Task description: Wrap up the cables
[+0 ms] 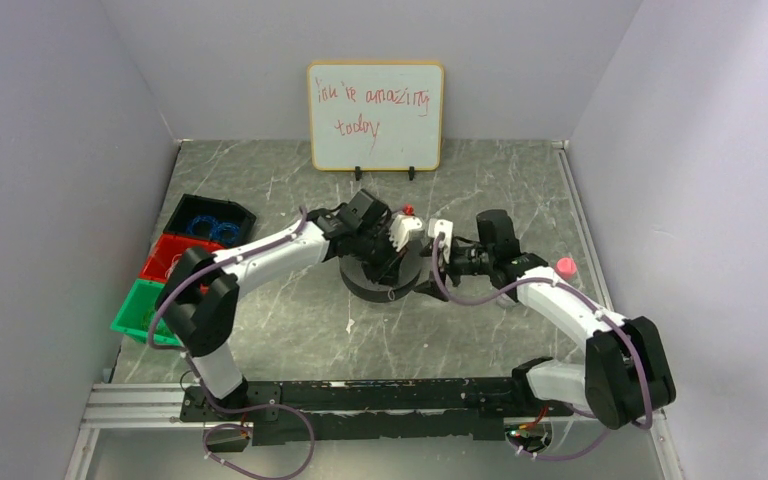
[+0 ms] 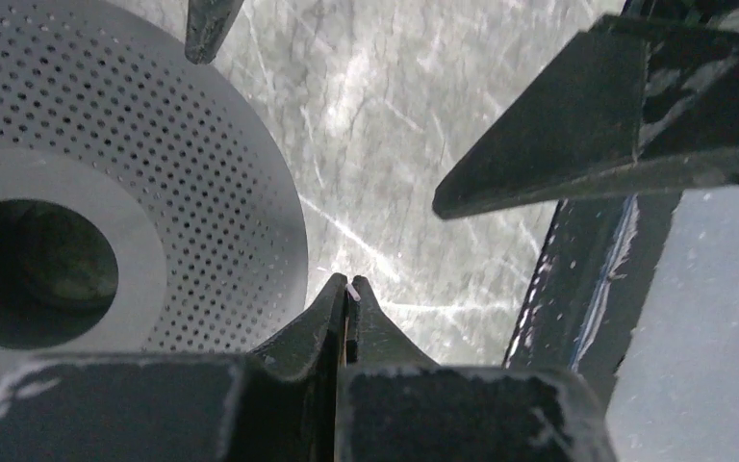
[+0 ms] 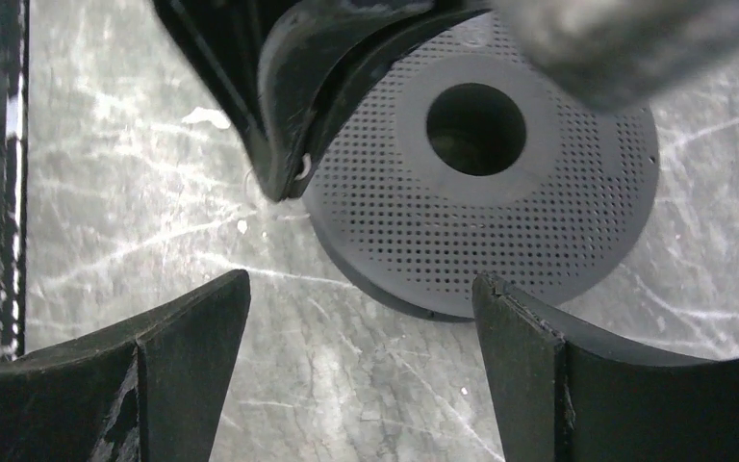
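A round grey perforated disc (image 1: 365,291) with a central hole lies mid-table. My left gripper (image 1: 390,279) is over its front part, and its fingertips are together in the left wrist view. A thin pale bit of cable (image 2: 353,292) shows between those tips; most of it is hidden. By the disc's front edge, a small pale loop (image 1: 391,295) is visible. Just right of the disc, my right gripper has its fingers well apart with nothing between them. The left gripper's dark finger (image 3: 284,159) reaches over the disc in the right wrist view.
At left stand a black bin (image 1: 245,222) with blue cable, a red bin (image 1: 157,258) and a green bin (image 1: 132,312). A pink object (image 1: 566,267) is at far right. A whiteboard (image 1: 376,140) stands behind. The front table area is mostly clear.
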